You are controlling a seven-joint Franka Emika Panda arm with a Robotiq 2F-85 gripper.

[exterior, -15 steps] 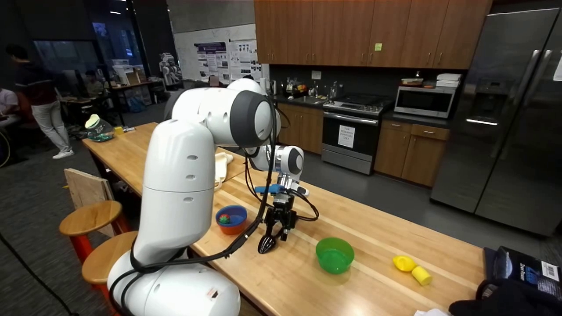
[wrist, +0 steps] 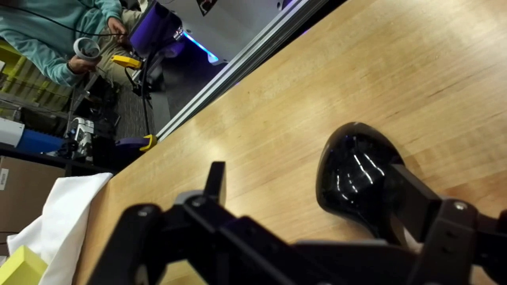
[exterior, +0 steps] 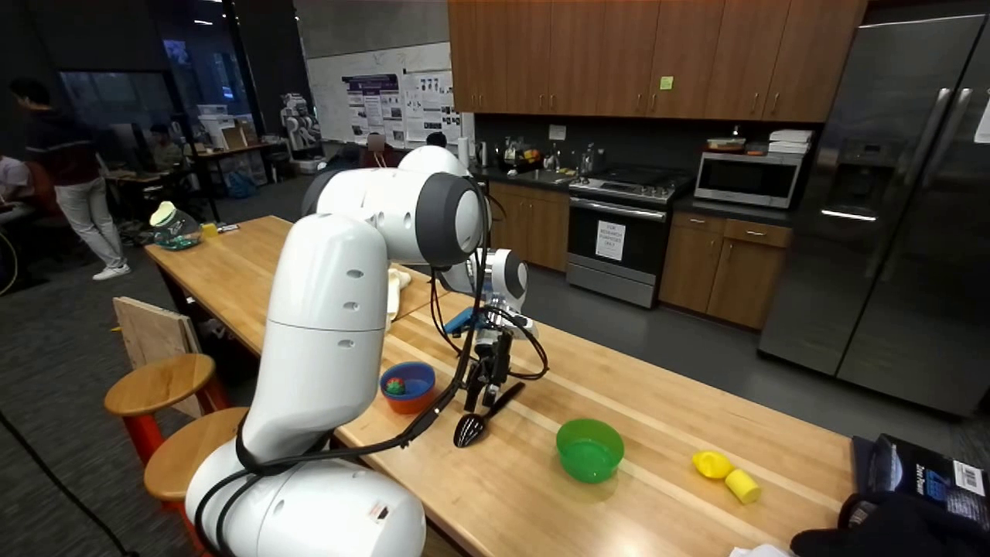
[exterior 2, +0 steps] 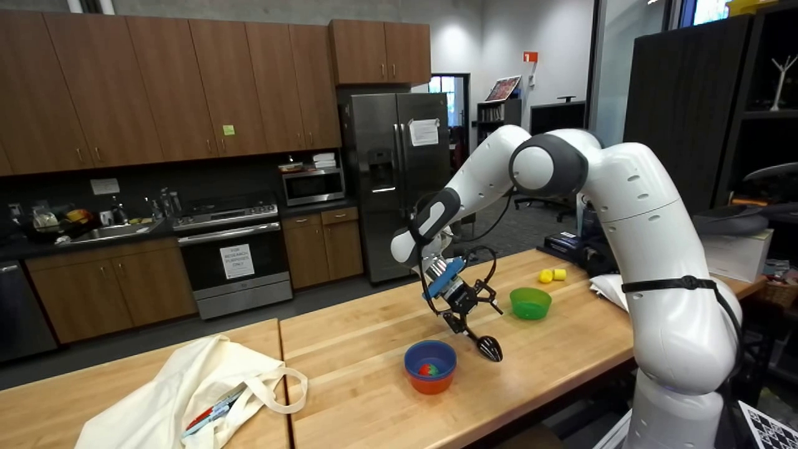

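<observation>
A black utensil with a striped, rounded head (exterior: pixel 470 428) lies on the wooden table, its handle slanting away to the back right. My gripper (exterior: pixel 479 398) is low over the table by the utensil, its fingers open. In exterior view 2 the black head (exterior 2: pixel 490 348) points toward the table's near side, and the handle runs up beside one finger of my gripper (exterior 2: pixel 476 313). Seen from the wrist, the glossy head (wrist: pixel 354 173) is close to the right finger (wrist: pixel 416 202), which covers part of the handle. The left finger (wrist: pixel 216 183) stands well apart from it.
A blue bowl (exterior 2: pixel 430 353), stacked in an orange one and holding a strawberry, is close by. On the other side stands a green bowl (exterior: pixel 590 450), with a lemon (exterior: pixel 711 464) and a yellow cylinder (exterior: pixel 742 486) beyond. A cloth bag (exterior 2: pixel 187 389) lies farther off.
My gripper has shifted slightly left and up and turned in exterior view 1. The utensil's handle now shows to its right; the utensil's head is in the same place.
</observation>
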